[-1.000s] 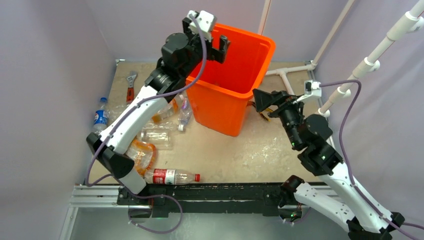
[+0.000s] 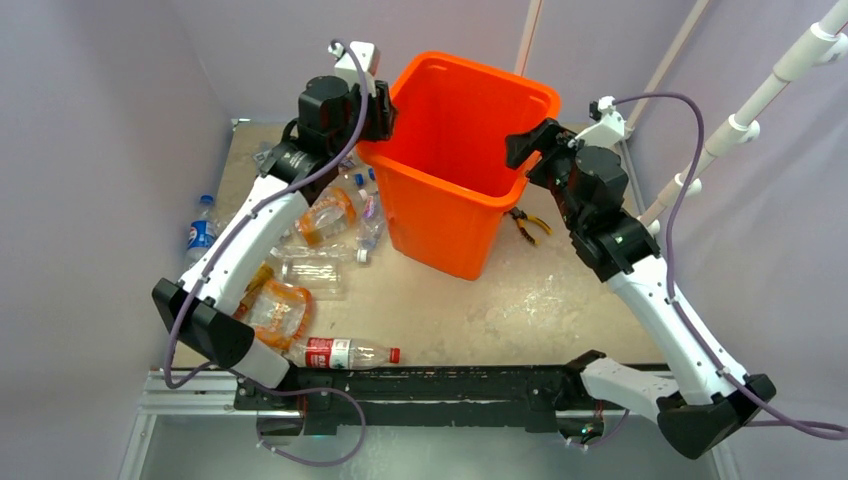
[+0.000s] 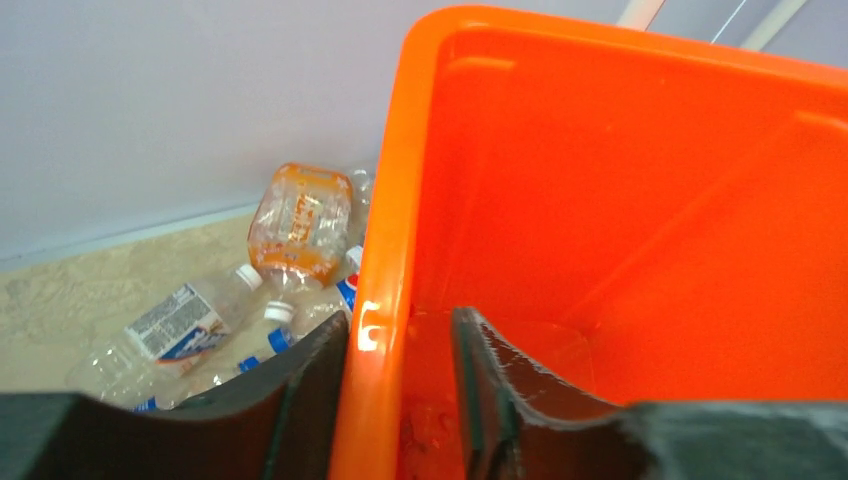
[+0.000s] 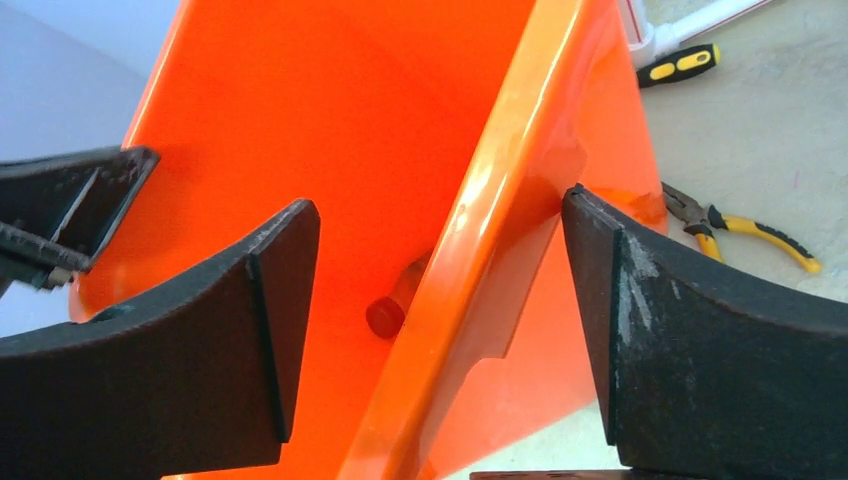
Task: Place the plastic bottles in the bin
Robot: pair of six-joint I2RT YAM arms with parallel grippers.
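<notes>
The tall orange bin point(image 2: 435, 225) stands at the back middle of the table. My left gripper is partly open astride its left rim, one finger outside and one inside; a gap shows on the inner side. Over the right rim, my right gripper stands open, with the rim between its fingers. Inside the bin lies a bottle with a red cap point(image 4: 385, 317). Left of the bin lie several plastic bottles, among them a red-labelled bottle point(image 2: 345, 353) at the front, an orange-labelled bottle point(image 2: 280, 312) and a blue-labelled bottle point(image 2: 201, 232).
Yellow-handled pliers point(image 2: 528, 224) lie right of the bin, with a black-and-yellow tool handle point(image 4: 680, 65) farther off. White pipes point(image 2: 745, 125) rise at the right. The table's front middle point(image 2: 500, 320) is bare.
The left gripper has moved left and down onto the bin's left rim. My right gripper has moved up to the right rim. Lately the bin has shifted slightly right.
</notes>
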